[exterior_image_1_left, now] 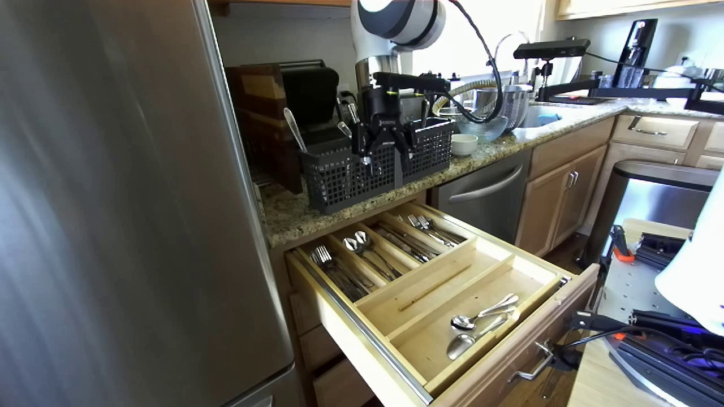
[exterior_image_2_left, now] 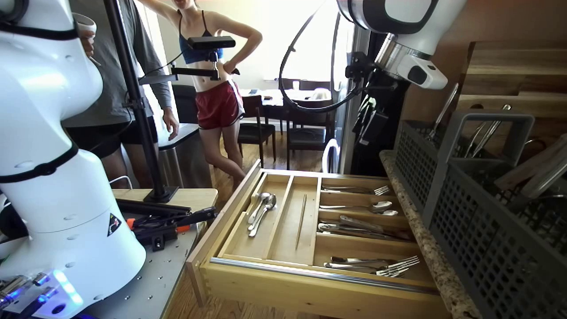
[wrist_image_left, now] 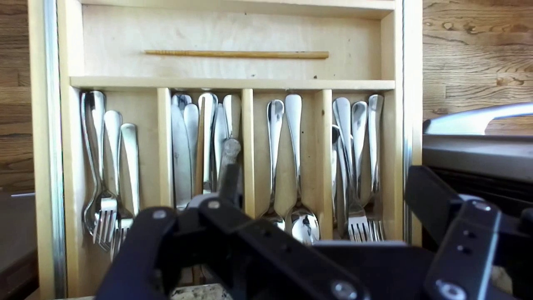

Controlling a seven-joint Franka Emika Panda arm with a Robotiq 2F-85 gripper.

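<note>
My black gripper (exterior_image_1_left: 387,155) hangs open above the back of the pulled-out drawer, near the cutlery caddy, with nothing seen between its fingers. In the wrist view its fingers (wrist_image_left: 230,182) stand wide apart over the rear compartments. The wooden drawer (wrist_image_left: 235,84) holds forks (wrist_image_left: 105,220) in one outer compartment, knives (wrist_image_left: 180,145) beside them, then two spoons (wrist_image_left: 293,125), then more forks (wrist_image_left: 357,225) at the other outer side. A single chopstick (wrist_image_left: 235,53) lies in a middle tray. Several small spoons (exterior_image_1_left: 462,345) rest in the front tray.
A dark grey cutlery caddy (exterior_image_1_left: 349,180) with utensils stands on the granite counter (exterior_image_1_left: 292,220) behind the drawer. A white bowl (exterior_image_1_left: 464,144) sits beside it. The refrigerator (exterior_image_1_left: 122,203) borders the drawer's side. Two people stand beyond in the second exterior view.
</note>
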